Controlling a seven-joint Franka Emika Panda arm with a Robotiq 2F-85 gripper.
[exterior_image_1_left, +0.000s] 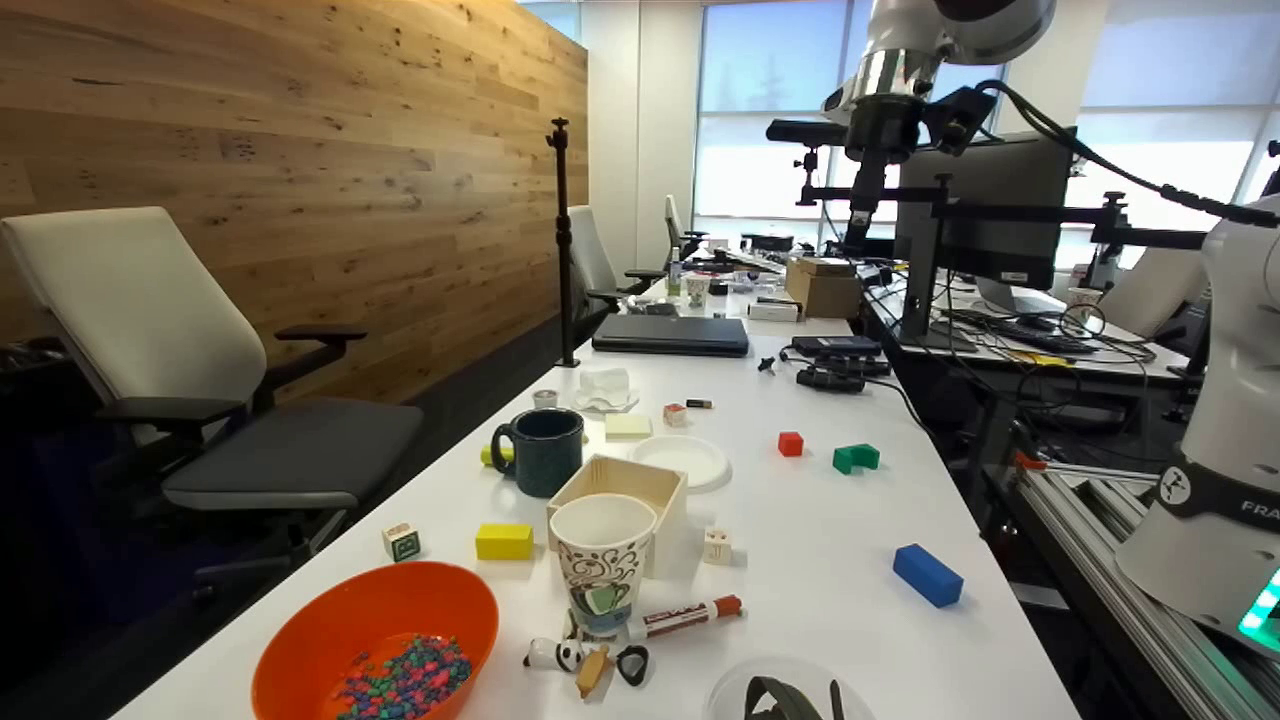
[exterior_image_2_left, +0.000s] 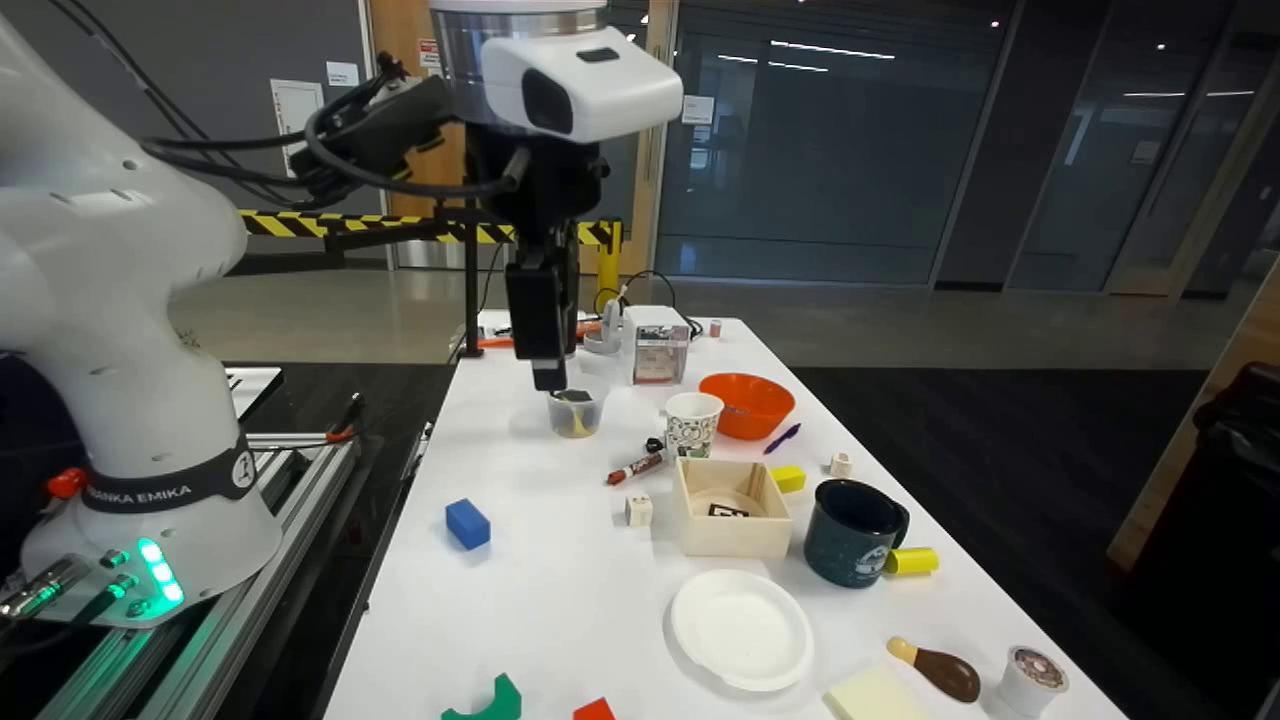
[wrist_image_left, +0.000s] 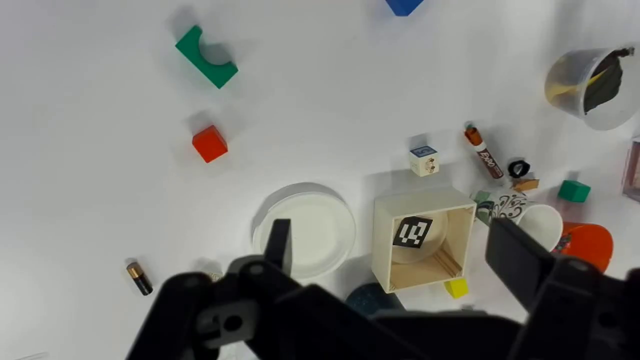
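Note:
High above the white table hangs my gripper, its two black fingers (wrist_image_left: 517, 261) spread wide in the wrist view with nothing held between them. Below, the wooden box (wrist_image_left: 384, 240) stands with its open top up and a black-and-white marker tag inside. Beside it lies a white plate (wrist_image_left: 309, 237). A red block (wrist_image_left: 210, 144), a green arch block (wrist_image_left: 207, 60) and a blue block (exterior_image_2_left: 468, 524) rest apart on the table. The paper cup (exterior_image_2_left: 692, 422) is upright near the orange bowl (exterior_image_2_left: 746, 406), which contains small coloured pieces.
A dark mug (exterior_image_2_left: 852, 532) stands close to the box. A marker pen (wrist_image_left: 487, 157), a lettered cube (wrist_image_left: 424, 161) and a clear tub (exterior_image_2_left: 576, 410) lie around it. A closed laptop (exterior_image_1_left: 669, 336) sits farther back. Bare table surrounds the red block.

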